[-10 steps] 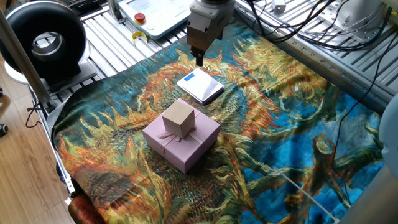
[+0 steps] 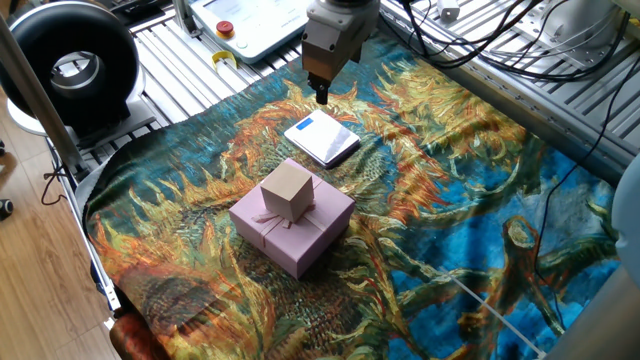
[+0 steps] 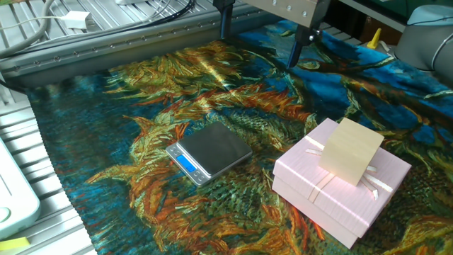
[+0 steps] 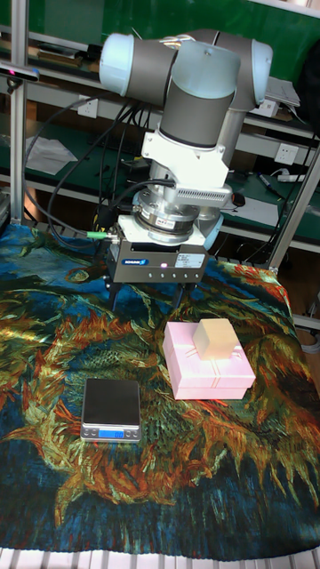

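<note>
A pale wooden cube [image 3: 351, 151] rests on the lid of a pink gift box [image 3: 311, 202] tied with a ribbon. Beside the box, a flat digital scale [image 3: 214, 150] with a lit blue display lies on the cloth, its dark plate bare. My gripper [image 4: 144, 305] hangs over the cloth on the arm's side of the scale and box, touching neither. Its two fingers [image 3: 294, 55] stand wide apart with nothing between them. From exterior view 1 the gripper shows edge-on, so the gap is hidden there.
A patterned cloth [image 2: 170, 220] covers the table, with wide clear areas around the box and scale. A control pendant with a red stop button [image 2: 225, 29] and a black ring-shaped object [image 2: 75, 75] sit at the edge. Cables [image 2: 480, 35] run along the metal rail.
My gripper has shifted very slightly to the right in exterior view 1. The cube, box and scale have stayed in place.
</note>
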